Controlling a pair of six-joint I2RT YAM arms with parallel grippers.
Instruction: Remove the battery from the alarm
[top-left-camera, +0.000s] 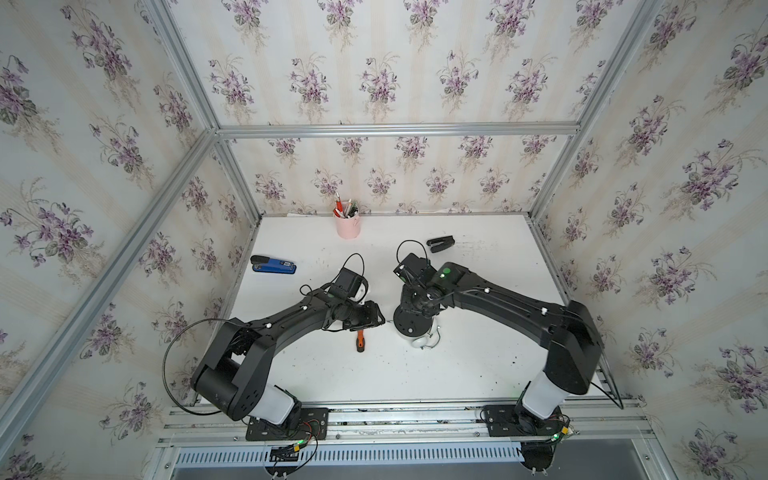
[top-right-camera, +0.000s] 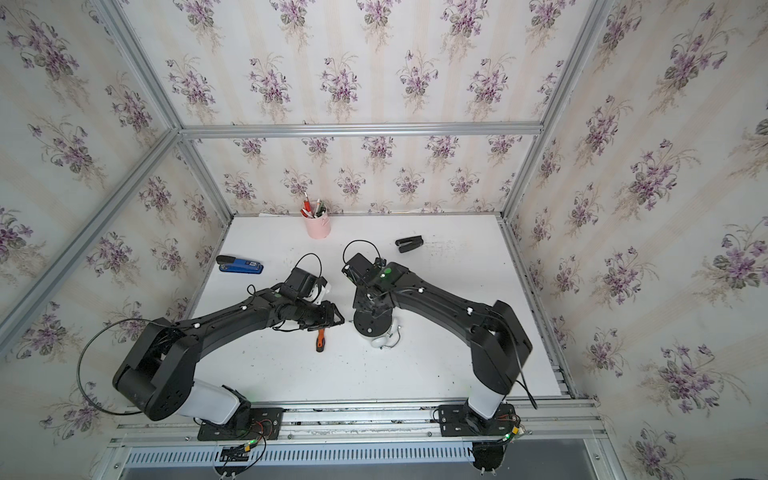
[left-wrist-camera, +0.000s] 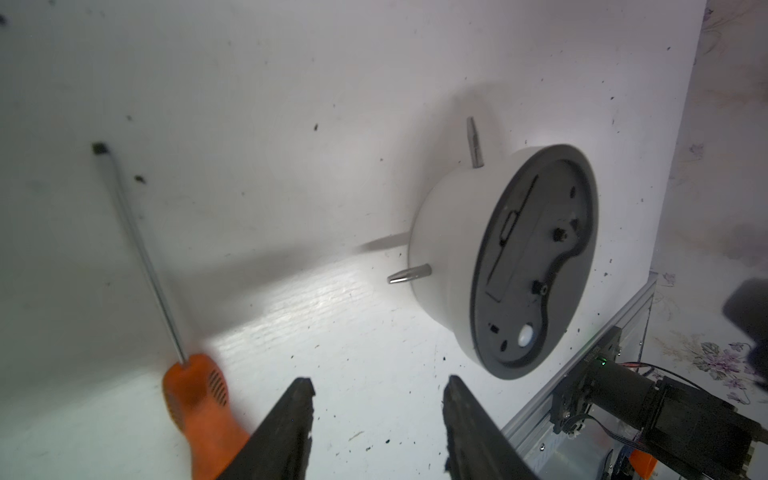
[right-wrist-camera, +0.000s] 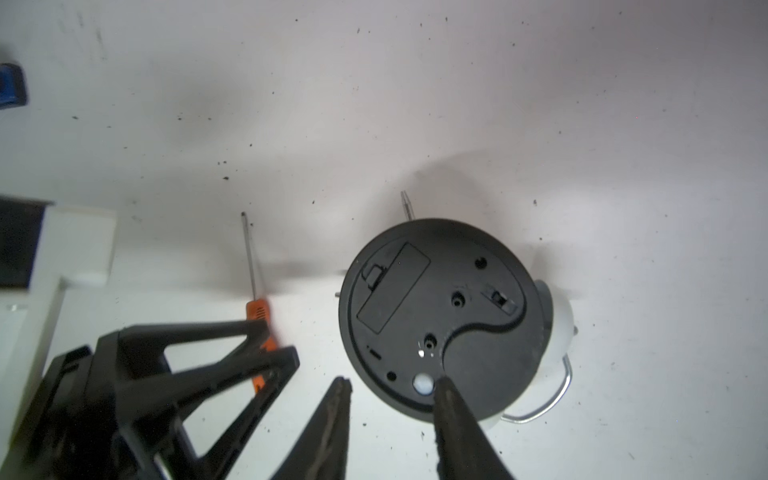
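Observation:
The alarm clock (right-wrist-camera: 496, 360) lies face down on the white table, its black back turned up and its bell and wire handle to one side. On that back, the battery cover (right-wrist-camera: 393, 288) is closed; any battery beneath is hidden. From the left wrist view, the clock (left-wrist-camera: 448, 240) shows its white side and two metal feet. My right gripper is above the clock's near edge, its fingers apart and nothing gripped. To the left of the clock, my left gripper has its fingers spread above the table, empty.
An orange-handled screwdriver (left-wrist-camera: 204, 408) lies left of the clock, close under the left gripper. Farther back are a blue stapler (top-left-camera: 273, 265), a pink pen cup (top-left-camera: 348, 227) and a black stapler (top-left-camera: 440, 243). Free table lies right of the clock.

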